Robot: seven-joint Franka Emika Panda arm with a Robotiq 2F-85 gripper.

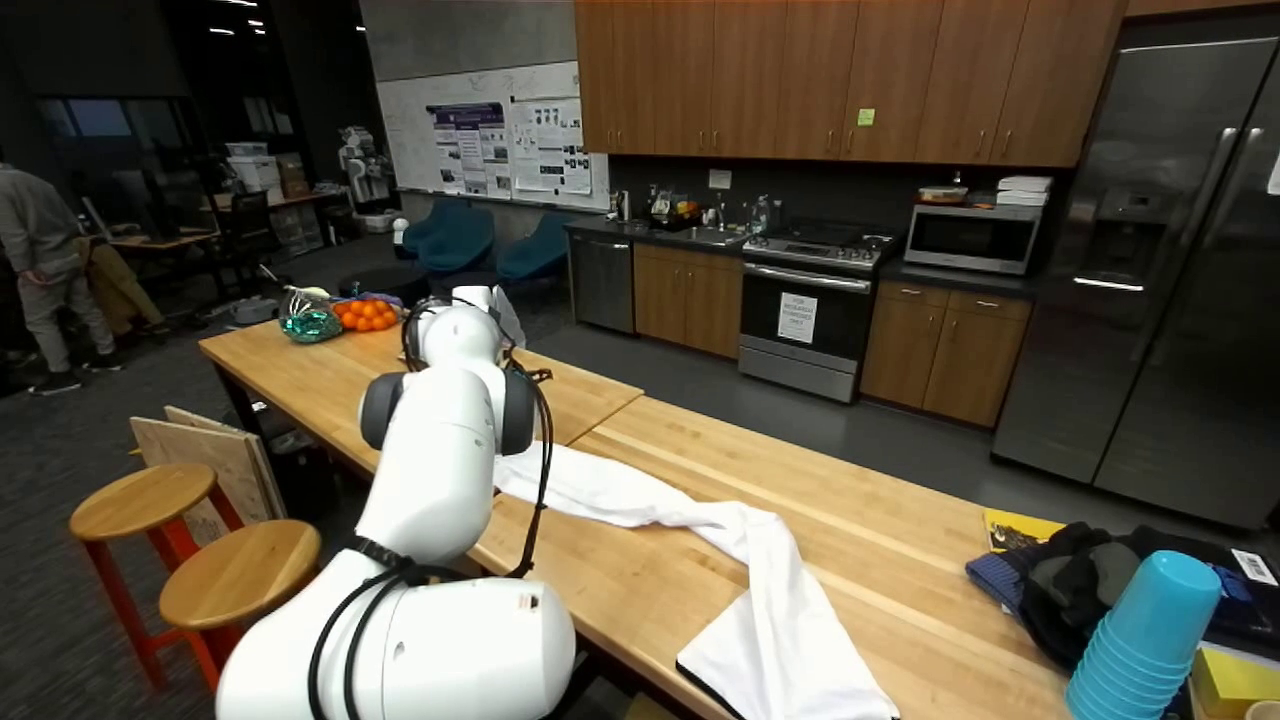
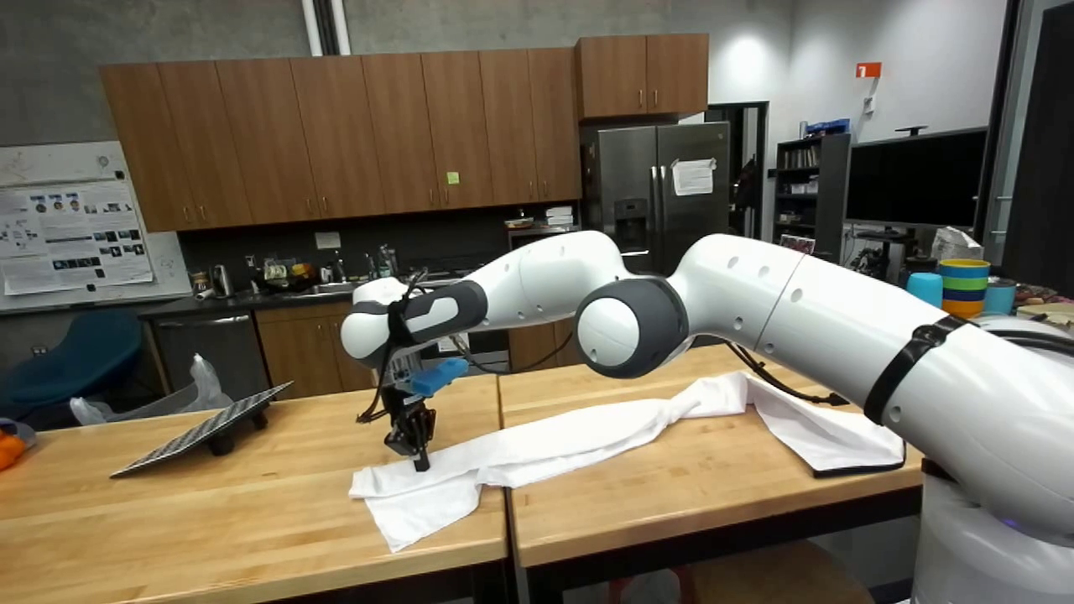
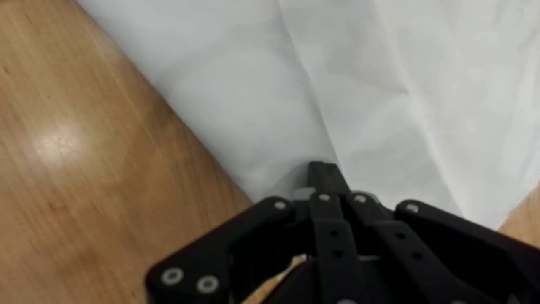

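Note:
A long white cloth [image 2: 574,443] lies bunched along the wooden table, spread wider at both ends. In exterior view 2 my gripper [image 2: 420,464] points down at the cloth's left end, close to its far edge. The wrist view has my gripper shut, its dark fingertips against the white cloth [image 3: 243,101] beside a long crease. Whether a thin fold is pinched between them cannot be made out. In exterior view 1 the arm hides the gripper, while the cloth's near end [image 1: 780,636] shows, with a dark edge.
A tilted dark panel [image 2: 206,433] stands left of the gripper, with a clear plastic bag [image 2: 166,401] behind it. Stacked blue cups [image 1: 1140,636] and dark clothing [image 1: 1080,576] occupy the table's right end. Bare tabletop [image 1: 888,528] lies beyond the cloth. A seam divides the table.

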